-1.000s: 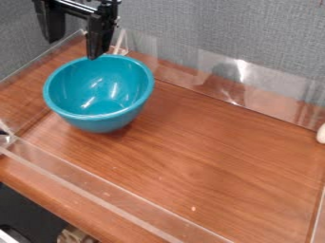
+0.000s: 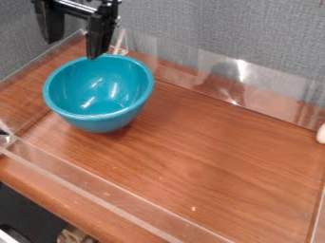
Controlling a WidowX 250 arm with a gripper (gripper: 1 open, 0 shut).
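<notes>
A turquoise bowl (image 2: 99,102) sits upright on the wooden surface at the left of the camera view. My black gripper (image 2: 97,43) hangs from the top left, open, just above the bowl's back rim. I cannot tell whether its fingertips touch the rim. Something small and light-coloured behind the gripper, beyond the bowl, is too hidden to identify.
Clear low walls (image 2: 241,81) border the wooden surface (image 2: 216,161), whose middle and right are bare. A white object (image 2: 320,133) is cut off at the right edge. A grey textured wall stands behind.
</notes>
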